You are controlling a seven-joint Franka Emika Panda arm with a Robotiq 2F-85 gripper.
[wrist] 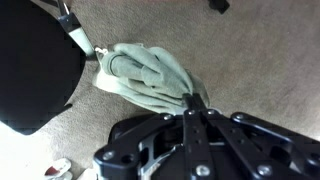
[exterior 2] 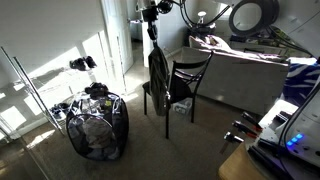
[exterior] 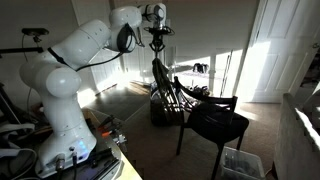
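Observation:
A long grey-green cloth (exterior: pixel 168 88) hangs from my gripper (exterior: pixel 157 48), pinched at its top end. From the second exterior view the cloth (exterior 2: pixel 158 78) hangs narrow, alongside the black chair (exterior 2: pixel 184 85) and overlapping it; whether they touch I cannot tell. Seen from the wrist, the bunched cloth (wrist: pixel 150 75) spreads below the closed fingertips of my gripper. The black chair (exterior: pixel 213 122) stands to the right of the cloth in the first exterior view.
A black mesh hamper (exterior 2: pixel 97 128) with things inside stands on the carpet, apart from the chair. A clear plastic bin (exterior: pixel 241 164) sits on the floor at front right. Bare carpet (exterior 2: pixel 150 150) lies between hamper and robot base.

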